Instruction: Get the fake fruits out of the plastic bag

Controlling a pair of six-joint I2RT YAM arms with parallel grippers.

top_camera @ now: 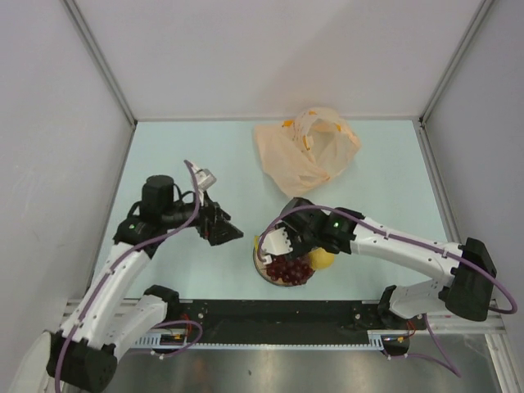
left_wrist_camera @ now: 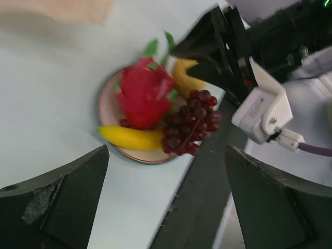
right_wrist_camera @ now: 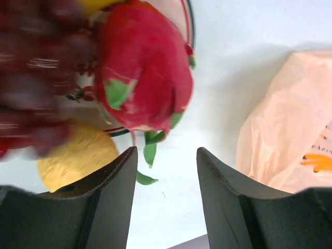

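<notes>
The pale orange plastic bag (top_camera: 288, 160) lies crumpled at the back of the table, its mouth turned to the right. In the left wrist view, a plate (left_wrist_camera: 104, 104) carries a red dragon fruit (left_wrist_camera: 145, 96), a yellow banana (left_wrist_camera: 132, 138), dark red grapes (left_wrist_camera: 192, 124) and a round yellow fruit (left_wrist_camera: 185, 78). My left gripper is open and empty, left of the plate. Close by the dragon fruit's leaves, my right gripper stands part open, with the leaves' green tips and bare table showing between its fingers.
Inside the bag, an orange item (right_wrist_camera: 317, 162) shows in the right wrist view. White side walls bound the table. Clear table lies at the back left and on the right. My right arm (top_camera: 393, 233) reaches across the plate.
</notes>
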